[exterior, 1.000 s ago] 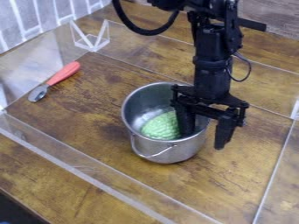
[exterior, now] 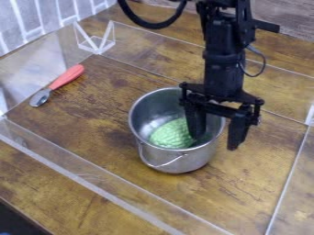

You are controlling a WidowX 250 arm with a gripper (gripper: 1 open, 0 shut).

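Note:
A steel pot (exterior: 172,156) with a wire handle stands on the wooden table in the middle of the view. Inside it lies a green textured object (exterior: 172,131), partly hidden by my black gripper (exterior: 218,128). The gripper is over the pot's right part, its fingers spread open, one reaching down into the pot and the other outside the right rim. Whether the inner finger touches the green object is hard to tell.
A spoon with a red handle (exterior: 66,78) lies at the left. A clear plastic corner piece is at the upper left. The table (exterior: 73,165) is clear at lower left and right.
The fingers are now slightly higher over the right rim than about a second ago. The green object is less covered by the gripper.

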